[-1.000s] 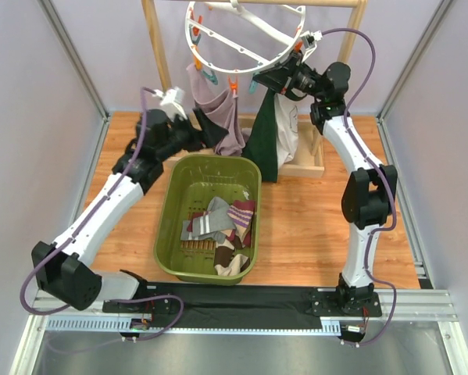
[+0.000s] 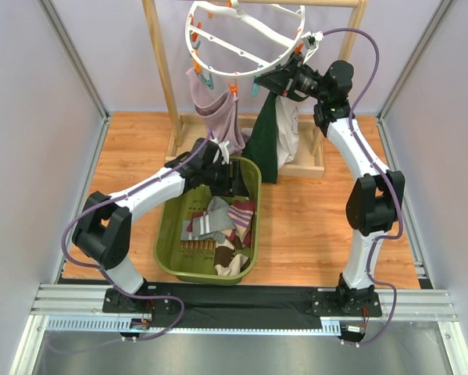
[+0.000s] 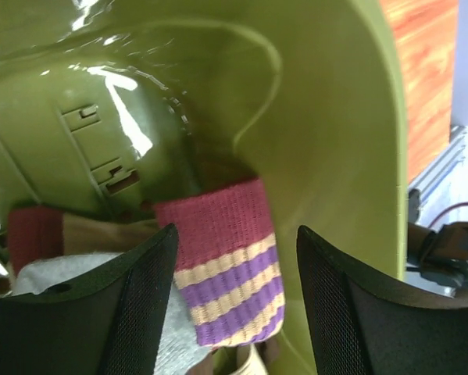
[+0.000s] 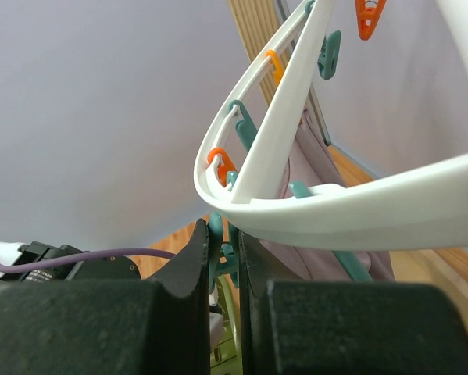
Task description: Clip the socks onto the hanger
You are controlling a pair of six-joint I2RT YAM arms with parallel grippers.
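Note:
My left gripper hangs open inside the green bin (image 3: 335,94), above a maroon sock with purple and cream stripes (image 3: 230,289); a grey sock (image 3: 171,355) lies beside it. In the top view several socks fill the bin's lower half. My right gripper is at the white round hanger (image 4: 359,211), its fingers close together around a teal clip (image 4: 215,238) under the rim; whether they press on it is unclear. Other teal and orange clips (image 4: 222,164) hang along the rim.
A wooden stand (image 2: 159,62) carries the hanger. Pink cloth (image 2: 214,109), dark green cloth (image 2: 261,148) and white cloth (image 2: 288,133) hang behind the bin. The floor (image 2: 312,234) right of the bin is clear.
My left arm has swung from above the bin's far edge down into the bin, toward the socks. My right arm has shifted very slightly at the hanger.

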